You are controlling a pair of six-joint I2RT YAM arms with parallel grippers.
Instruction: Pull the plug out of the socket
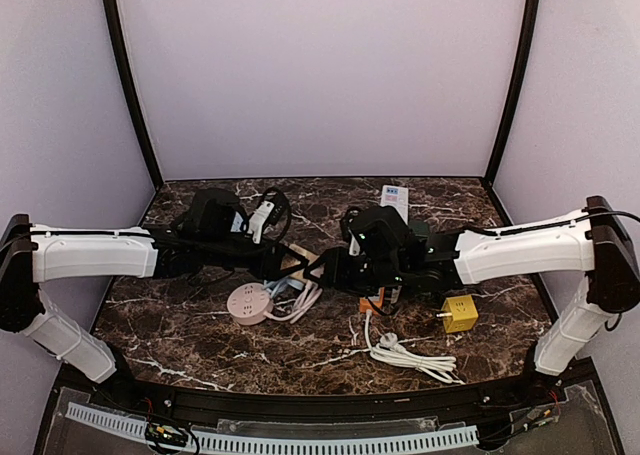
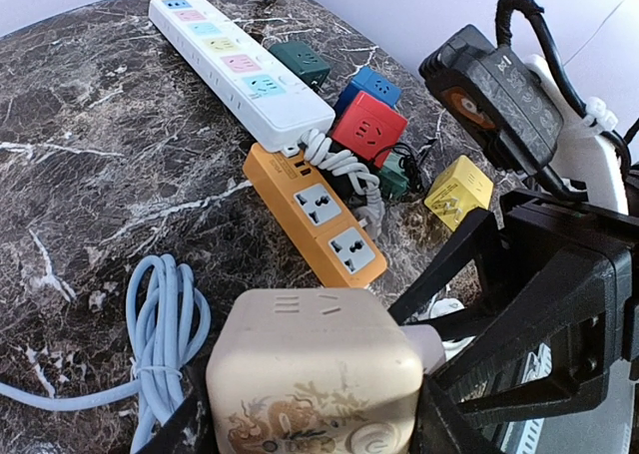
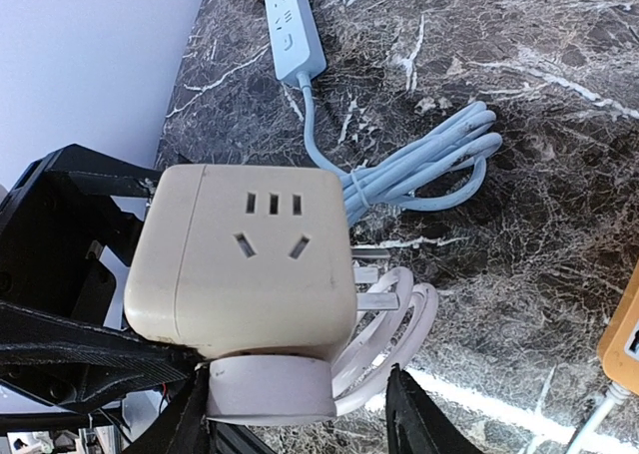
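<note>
A beige cube socket with a dragon print is held up over the table, my left gripper shut on it. In the right wrist view the slots of the cube face the camera and metal prongs stick out on its right. A round pale pink plug sits against the cube's lower side. My right gripper is around this plug, its fingers part open: one finger is close to the plug's left side, and a gap shows on the right. In the top view the arms hide most of the cube.
A round pink socket with its cord lies below the left gripper. To the right are a white power strip, an orange strip, and red and yellow cubes. A coiled white cable lies front right.
</note>
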